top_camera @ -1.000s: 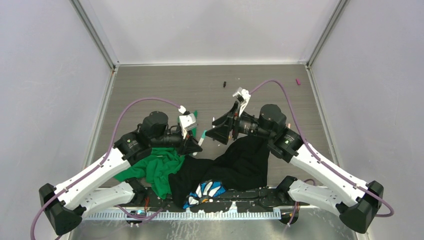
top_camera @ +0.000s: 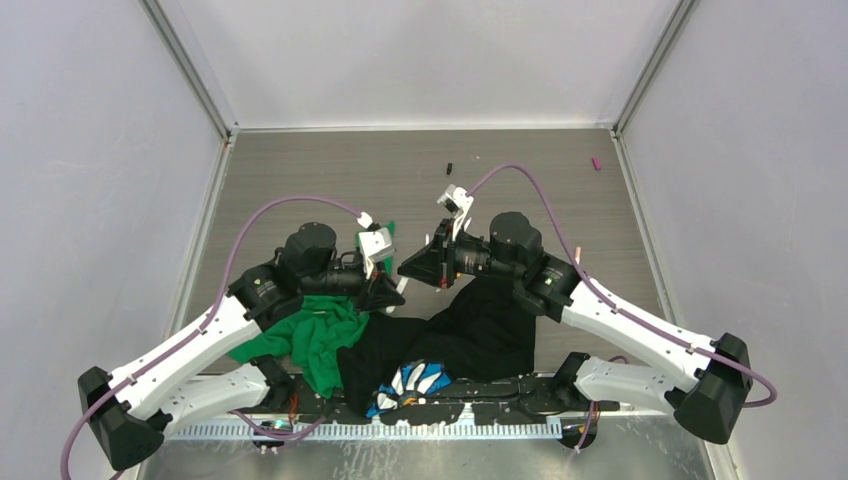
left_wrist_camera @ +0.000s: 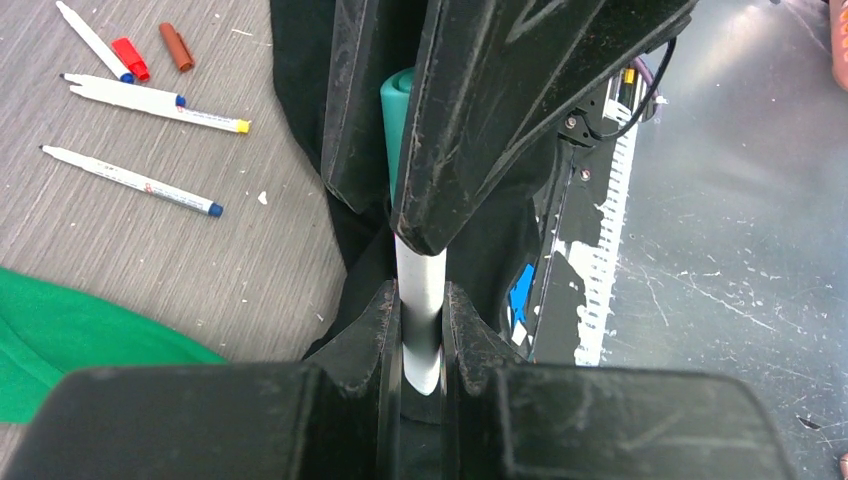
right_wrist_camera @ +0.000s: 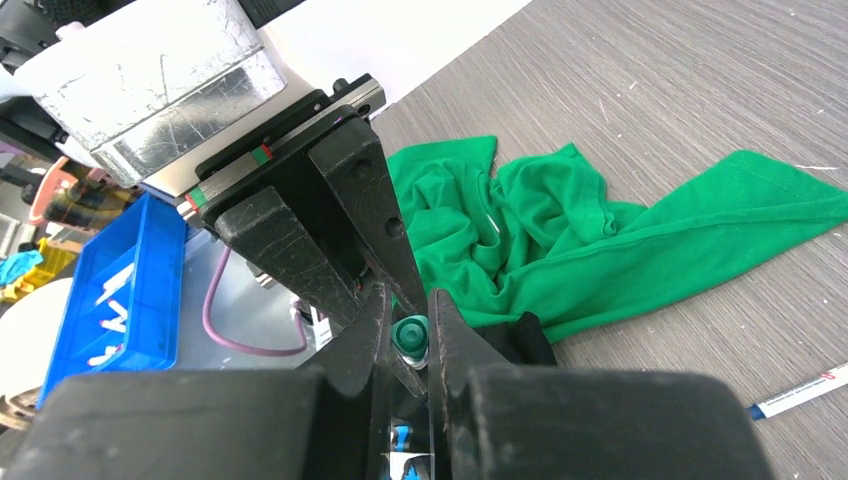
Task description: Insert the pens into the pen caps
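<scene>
A white pen [left_wrist_camera: 420, 310] with a teal cap [left_wrist_camera: 397, 110] over its end stands between my two grippers. My left gripper is shut on the white body, whose rounded end shows between its fingers. From the other side, my right gripper is shut on the teal part, whose round end [right_wrist_camera: 410, 334] shows between its fingers. In the top view, the right gripper [top_camera: 408, 270] meets the left one [top_camera: 392, 292] over the cloths. Loose on the table are a red cap [left_wrist_camera: 130, 58] and a brown cap [left_wrist_camera: 176, 46].
Several uncapped pens, three of them blue-ended [left_wrist_camera: 130, 180] and one yellow-ended, lie on the table. A black cap [top_camera: 449, 169] and a magenta cap [top_camera: 597, 163] lie farther back. Green cloth [top_camera: 320, 335] and black cloth [top_camera: 480, 330] cover the front. The back of the table is mostly clear.
My right gripper has moved left onto the teal end and shut on it. That end was visible in the top view and is now covered. The left arm has stayed still.
</scene>
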